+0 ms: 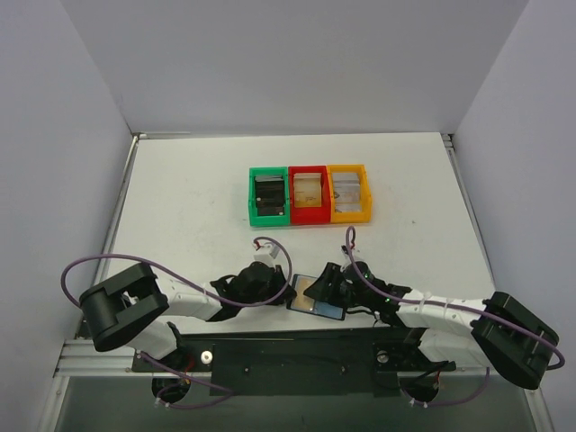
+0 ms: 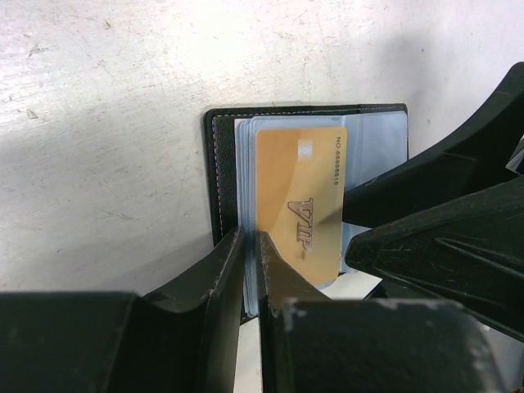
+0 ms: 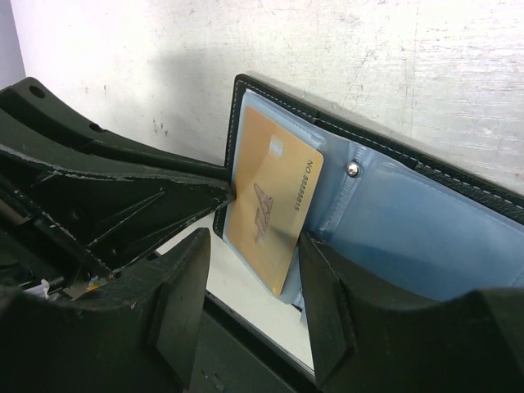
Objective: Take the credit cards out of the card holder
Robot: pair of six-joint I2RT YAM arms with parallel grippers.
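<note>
The card holder lies open on the table, clear sleeves showing, with a gold VIP card at its left part, also seen in the right wrist view. My left gripper is at the card stack's left edge, its fingertips close together over the sleeve edges; whether it grips them is unclear. My right gripper is open over the holder, one fingertip at the card's edge.
Three trays stand at the back middle: green, red and yellow, each holding items. The table is clear to either side of them.
</note>
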